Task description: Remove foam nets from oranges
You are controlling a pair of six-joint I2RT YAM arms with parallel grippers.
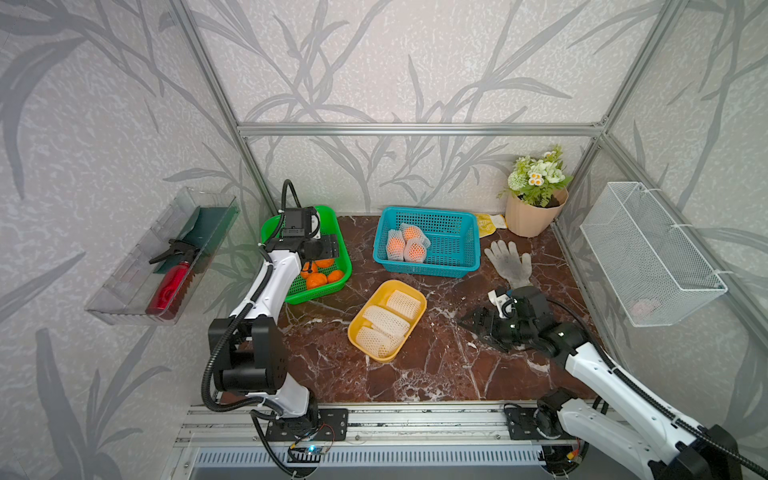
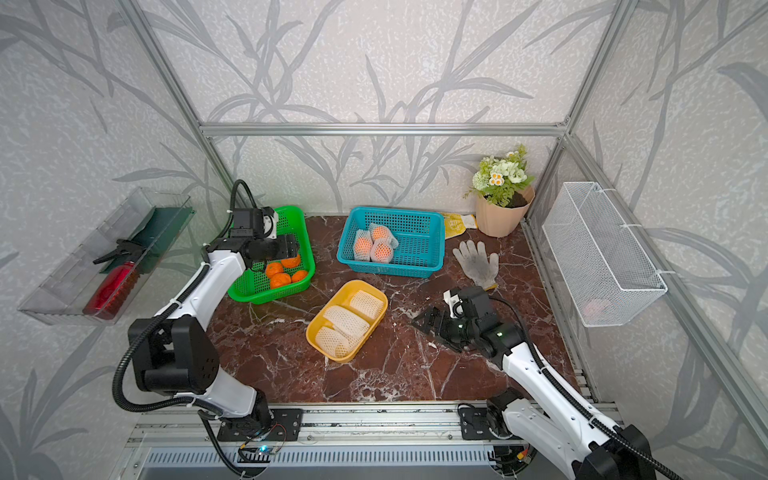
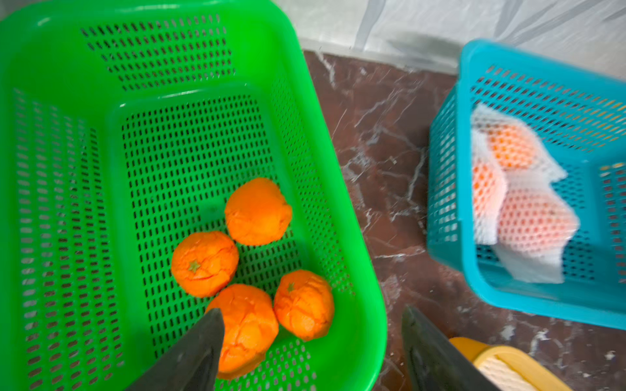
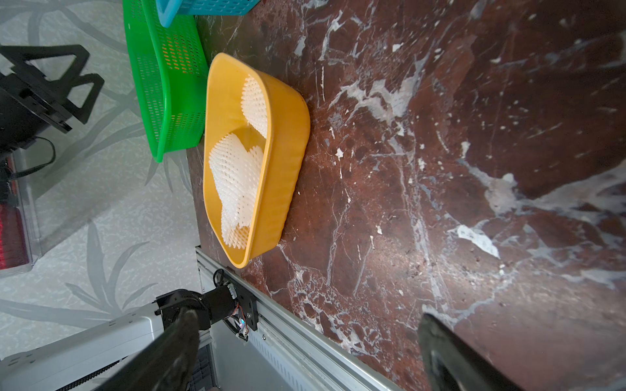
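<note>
Bare oranges point(image 3: 257, 210) lie in the green basket point(image 1: 284, 296) at left. My left gripper hangs above that basket, its fingers apart with nothing between them. In the blue basket point(image 1: 452, 268) at the back sit three oranges in white foam nets point(image 1: 415, 250). The yellow tray point(image 2: 376, 310) at front middle holds removed white foam nets point(image 2: 348, 323). My right gripper stands open and empty above the table, right of the tray.
A grey glove point(image 1: 509, 260) and a flower pot point(image 1: 528, 216) are at the back right. A clear box hangs on the left wall, a white mesh basket point(image 1: 652, 256) on the right. The marble table is clear around my right gripper.
</note>
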